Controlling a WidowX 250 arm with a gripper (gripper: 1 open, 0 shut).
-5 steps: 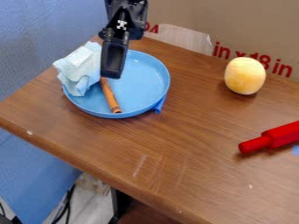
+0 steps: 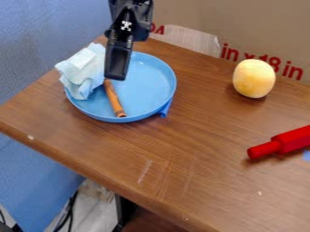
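Note:
The black gripper (image 2: 118, 63) hangs from the top over a blue plate (image 2: 155, 91); its fingers point down, and whether they are apart cannot be made out. An orange stick-like object (image 2: 114, 101) lies on the plate below the gripper, its upper end near the fingers. A crumpled pale cloth (image 2: 82, 68) sits at the plate's left side, beside the gripper.
A yellow round object (image 2: 253, 79) stands at the back right. A red cylinder (image 2: 281, 142) lies at the right edge. The front middle of the wooden table (image 2: 169, 172) is clear. A cardboard box (image 2: 255, 27) is behind.

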